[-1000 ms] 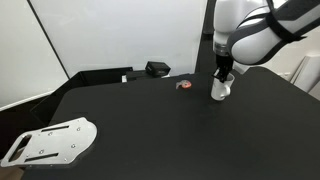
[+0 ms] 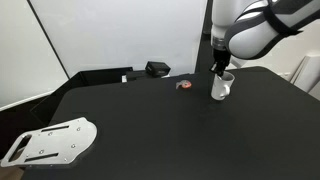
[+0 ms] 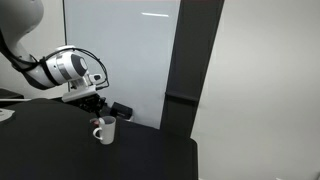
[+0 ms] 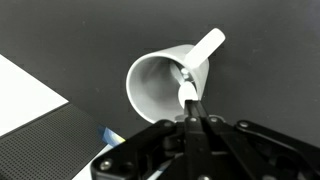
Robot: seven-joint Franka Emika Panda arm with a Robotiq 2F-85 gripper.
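Observation:
A white mug (image 2: 222, 86) stands upright on the black table at the right in exterior view 1. In exterior view 2 the same mug (image 3: 105, 130) shows near the table's middle. From above, the wrist view shows into the mug (image 4: 150, 88), its handle (image 4: 205, 47) pointing up and right. A slim, spoon-like white and metal object (image 4: 187, 92) leans inside against the wall by the handle. My gripper is shut right over the mug's rim, its tips at the object's upper end. Whether anything thin sits between them is hidden.
A small orange and grey item (image 2: 184, 85) lies left of the mug. Behind it sits a black box (image 2: 157, 69). A white slotted plate (image 2: 48, 143) rests at the far left. The table's middle and front are otherwise clear.
The arm has shifted only slightly above the mug. The mug and the other things on the table stay where they were.

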